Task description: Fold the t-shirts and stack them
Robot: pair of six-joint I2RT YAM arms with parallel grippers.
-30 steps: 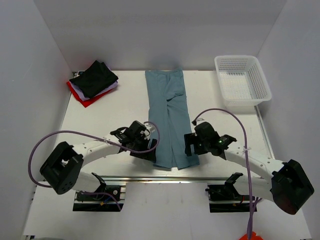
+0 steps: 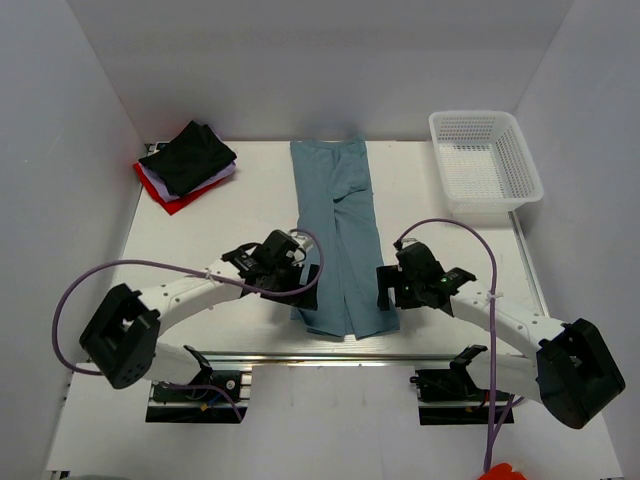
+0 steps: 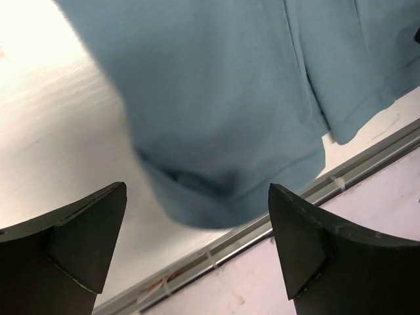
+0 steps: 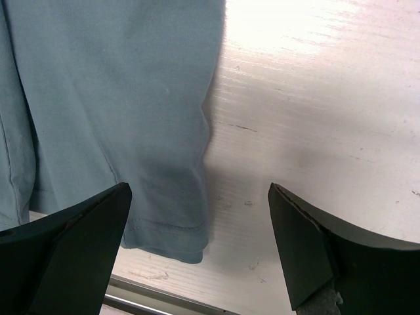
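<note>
A blue-grey t-shirt point(image 2: 335, 205), folded lengthwise into a long strip, runs from the back edge of the table toward its front edge. Above the strip's left front corner, my left gripper stands open; the raised, creased corner of cloth point(image 3: 210, 207) shows between its fingers, not gripped. My right gripper is open too, over the right front corner, where the hem point(image 4: 170, 236) lies between its fingers with bare table to the right. A stack of folded shirts, black point(image 2: 190, 158) over lilac and red, sits at the back left.
At the back right stands an empty white basket point(image 2: 485, 160). A metal rail point(image 3: 239, 236) borders the table's front edge, close to the grippers. Bare tabletop point(image 2: 235, 215) lies left of the strip. Purple cables point(image 2: 180, 265) loop over both arms.
The left gripper has shifted slightly right over the strip's front corner. My right gripper has moved a little to the right and downward in the top view. The shirt strip looks nearly unchanged.
</note>
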